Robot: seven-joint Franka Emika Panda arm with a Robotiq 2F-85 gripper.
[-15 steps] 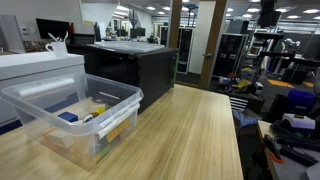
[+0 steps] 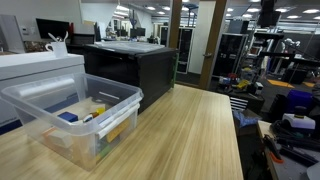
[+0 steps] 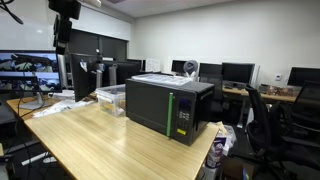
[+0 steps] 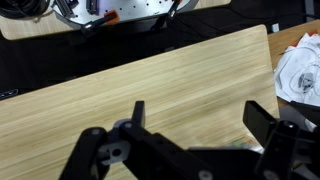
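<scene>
In the wrist view my gripper stands open above the bare wooden table, its two dark fingers wide apart and nothing between them. The second exterior view has the gripper high at the upper left, well above the table and clear of everything on it. A clear plastic bin sits on the table at the left in the first exterior view, with a blue item and other small things inside. Behind it is a black microwave; its door front, with a green strip, shows in the second exterior view.
Papers lie on top of the microwave. A white mug holding utensils stands on a white surface behind the bin. The front of the table is clear. Office chairs stand beyond it, and white cloth-like material lies off its edge.
</scene>
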